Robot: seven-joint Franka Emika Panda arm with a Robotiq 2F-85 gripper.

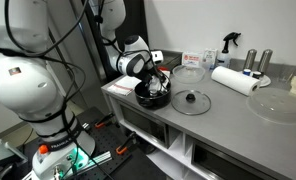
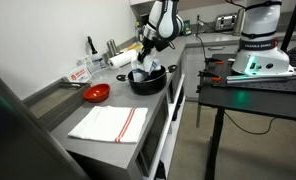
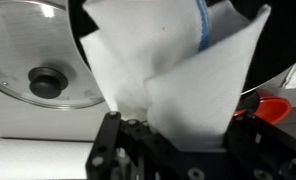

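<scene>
A white cloth with a blue stripe (image 3: 188, 75) fills the middle of the wrist view, bunched up at my gripper. The gripper is shut on the cloth, which hides the fingertips. In exterior view 1 the cloth (image 1: 156, 83) hangs below the gripper (image 1: 156, 71) at the mouth of a black pot (image 1: 153, 102). From the other side, in exterior view 2, the cloth (image 2: 144, 70) stands up above the rim of the pot (image 2: 145, 88), its lower part hidden inside.
A glass lid (image 1: 191, 98) lies right of the pot. A red bowl (image 2: 96, 93) and a flat white towel with red stripes (image 2: 108, 124) are nearby. A paper roll (image 1: 235, 80) and clear containers (image 1: 189, 74) stand farther back. The counter's right front is bare.
</scene>
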